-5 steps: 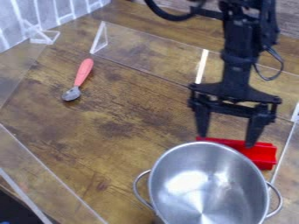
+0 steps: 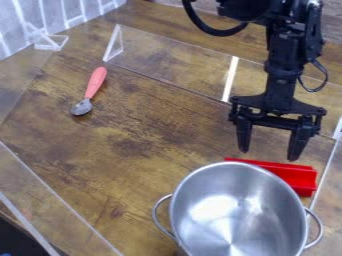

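My black gripper [image 2: 270,145] hangs open at the right of the view, above and just behind a red object [image 2: 297,175], with nothing visible between its fingers. A large steel pot [image 2: 238,213] with two side handles stands at the bottom right, partly covering the red object. A scoop with a pink handle [image 2: 95,82] and a metal head lies on the wooden table [image 2: 120,150] at the upper left.
Clear plastic edges run along the left and back of the workspace, with a white rack [image 2: 27,25] at the top left corner. The middle of the table is bare.
My gripper has risen and drawn back from over the red object. The pot, red object and scoop look unmoved.
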